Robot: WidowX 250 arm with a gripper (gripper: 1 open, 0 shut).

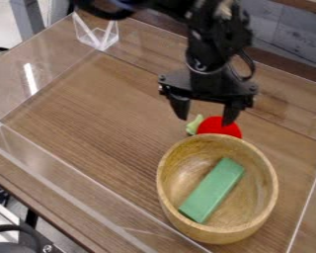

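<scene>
The black gripper (211, 104) reaches down from the top of the camera view, open, its fingers apart just above a red strawberry-like object (221, 127) with a green top. That red object lies on the wooden table directly behind a large wooden bowl (172, 198). Inside the bowl lies a long green block (211, 189).
A clear plastic object (100, 32) stands at the back left. The left and middle of the table (75, 128) are bare. Dark cables lie at the lower left edge.
</scene>
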